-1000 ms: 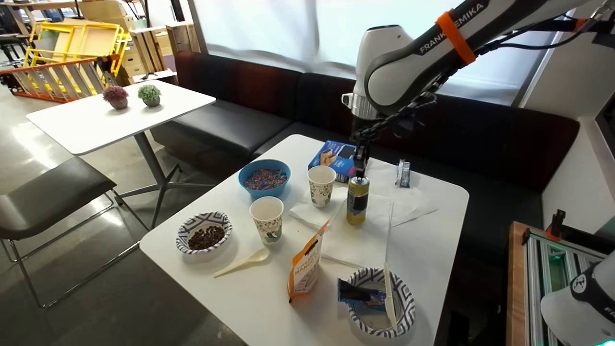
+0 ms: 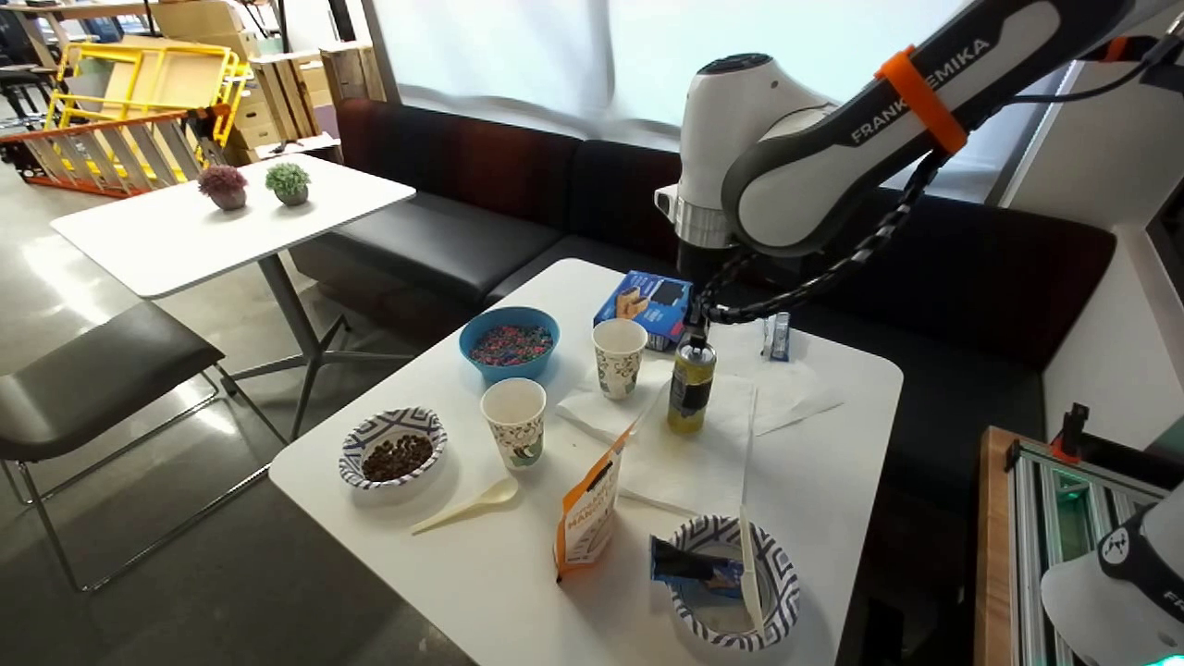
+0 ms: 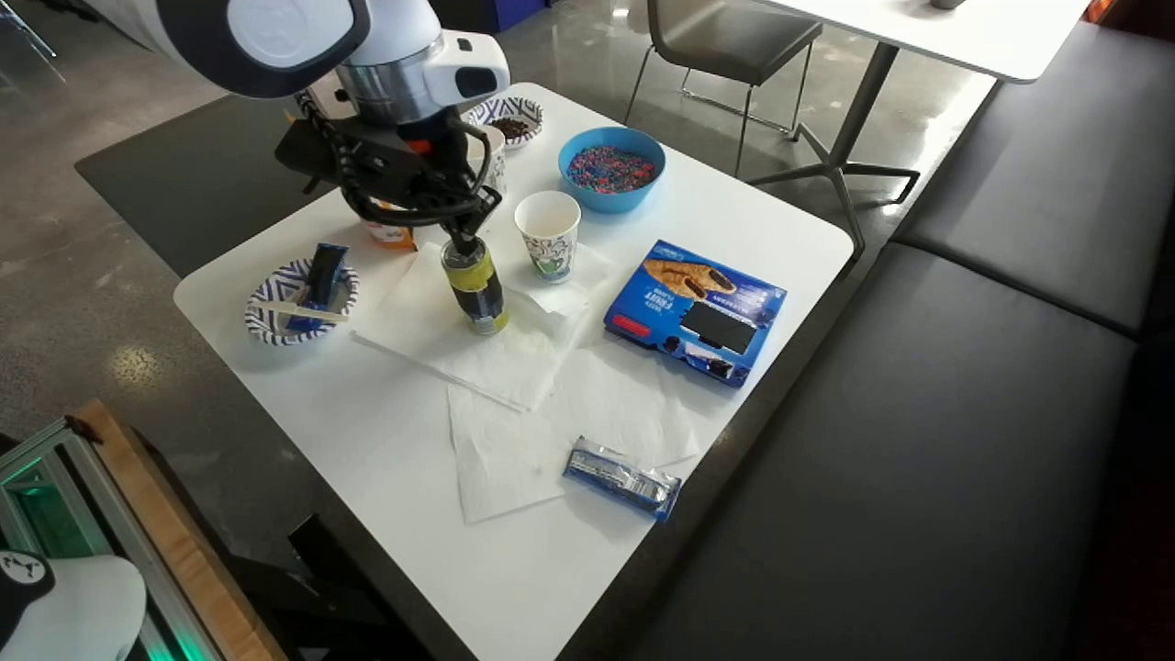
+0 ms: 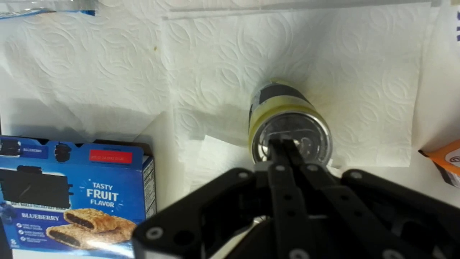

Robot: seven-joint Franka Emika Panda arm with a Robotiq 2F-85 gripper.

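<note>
A yellow-green drink can [image 2: 688, 413] with a dark label stands tilted on white napkins [image 3: 424, 347]; in exterior view 1 its top leans to the right. My gripper is shut, its fingertips together against the can's lid near the pull tab. The wrist view looks down on the can's silver lid [image 4: 317, 140] and yellow rim. Black fingers [image 4: 288, 190] cover part of the lid, and whether the tab is caught between them cannot be made out.
A paper cup [image 3: 547, 237] stands close to the can, with a blue snack box [image 3: 694, 314] beyond. An orange-and-white bag [image 2: 588, 516], a second cup [image 2: 516, 422], a blue bowl [image 3: 611, 200] and patterned bowls [image 2: 785, 588] surround it. A wrapped bar [image 3: 622, 477] lies near the table edge.
The can has gone from upright to tilted, its top shifting right in exterior view 1. My arm has shifted and turned, with the fingertips still at the can's top.
</note>
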